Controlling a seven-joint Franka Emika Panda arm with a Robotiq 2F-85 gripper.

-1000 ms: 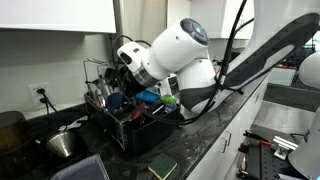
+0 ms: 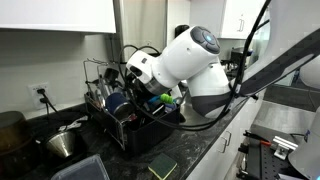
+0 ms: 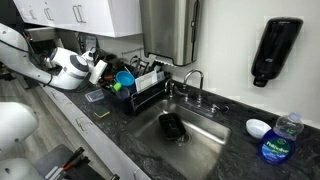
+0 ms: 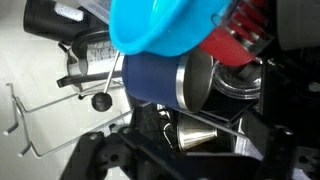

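My gripper is open over the dish rack, its dark fingers (image 4: 108, 150) at the bottom of the wrist view. Just ahead of them lies a dark blue mug (image 4: 152, 80) with a metallic rim; nothing shows held between the fingers. A bright blue bowl-like dish (image 4: 160, 25) and a red item (image 4: 228, 48) crowd close to the mug. In exterior view 1, the dish rack (image 2: 150, 135) holds a dark blue cup (image 2: 117, 101) and bright green dishware (image 2: 167, 98). The arm partly covers the gripper there.
A sponge (image 2: 162, 166) lies on the counter before the rack, near a clear plastic container. A metal pot (image 2: 62, 145) stands at left. The sink (image 3: 180, 140), faucet (image 3: 195, 82) and soap bottle (image 3: 281, 138) are on the rack's other side.
The arm has come down somewhat and shifted to the right in exterior view 1. The rack and its dishes look unmoved.
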